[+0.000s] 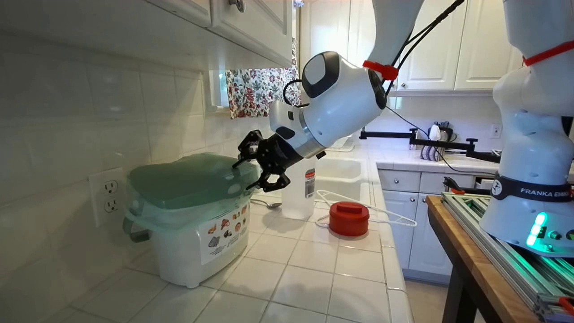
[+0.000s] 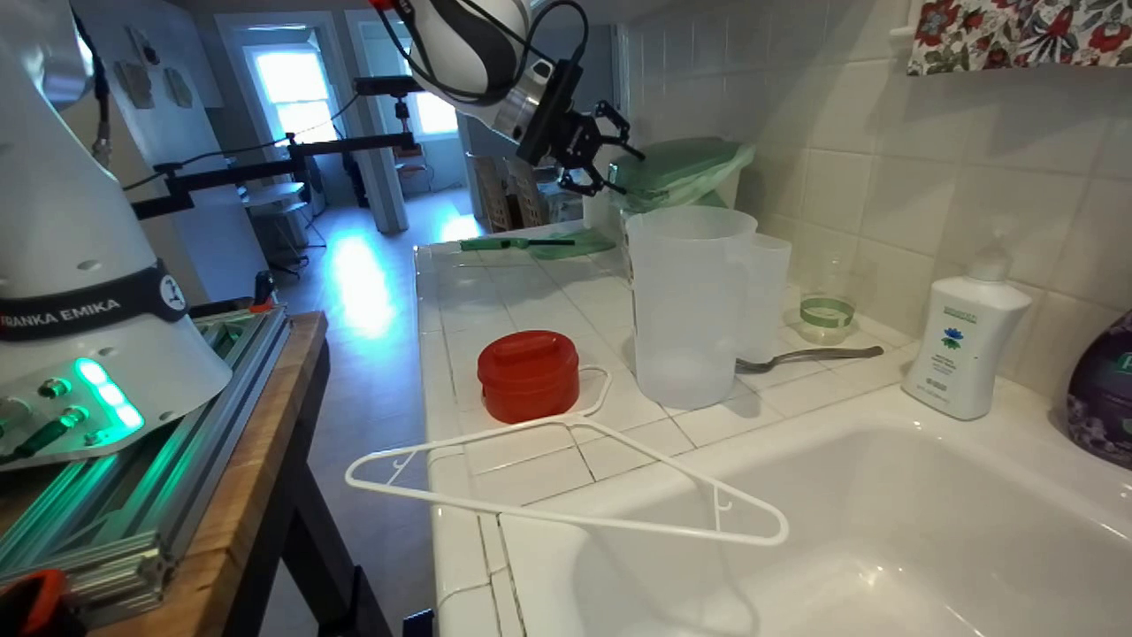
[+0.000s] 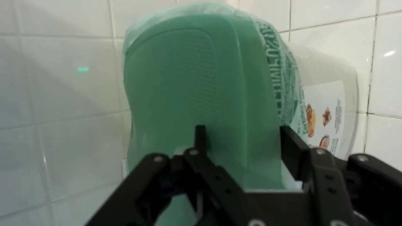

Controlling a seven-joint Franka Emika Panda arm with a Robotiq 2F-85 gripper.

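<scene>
A white countertop bin with a green lid and a pale green bag around its rim stands by the tiled wall. The lid is down over the bin. At the lid's end nearest the sink is my gripper, part open, its fingertips close to or against the lid; exact contact cannot be told. In the wrist view the lid lies beneath the gripper, one finger over its top and the other by its right edge. From the sink side, the gripper appears beside the lid.
Near the bin stand a translucent pitcher and a spoon. A red container and a white hanger lie toward the counter edge and sink. An upper cabinet overhangs. The front tiles are clear.
</scene>
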